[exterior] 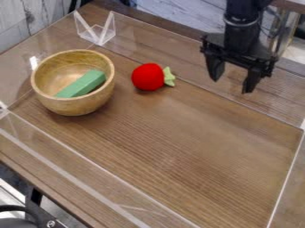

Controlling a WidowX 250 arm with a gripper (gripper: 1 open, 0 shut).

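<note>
My black gripper (231,64) hangs over the back right of the wooden table, its fingers apart with nothing seen between them. Left of it, a red strawberry-like toy (148,77) with green leaves lies on the table. At the left, a round tan bowl (57,97) holds a green oblong object (84,83).
A clear plastic V-shaped object (93,27) stands at the back left. The table's middle and front (167,160) are clear. Black cables (14,210) show at the bottom left corner.
</note>
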